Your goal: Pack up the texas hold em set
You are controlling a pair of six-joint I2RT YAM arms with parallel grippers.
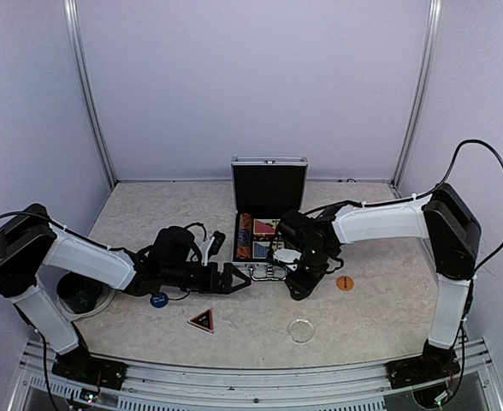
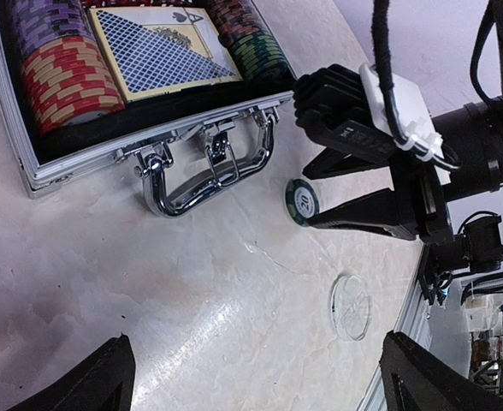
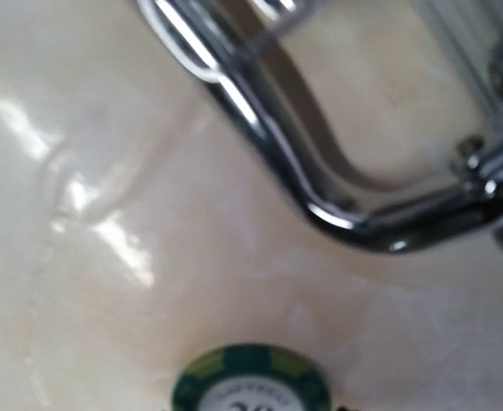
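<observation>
An open aluminium case (image 1: 269,188) holds chip stacks (image 2: 68,81) and two card decks (image 2: 162,56). Its chrome handle (image 2: 192,197) faces the front. A green chip marked 20 is at the fingertips of my right gripper, just in front of the case; it also appears at the bottom edge of the right wrist view. The gripper's grip on it is hard to make out. My left gripper (image 1: 239,278) stands open left of it, with nothing between its fingers.
An orange chip (image 1: 345,282) lies at the right, a blue chip (image 1: 159,300) at the left, a triangular marker (image 1: 201,321) and a clear disc (image 1: 301,330) at the front. A round container (image 1: 80,293) sits at far left.
</observation>
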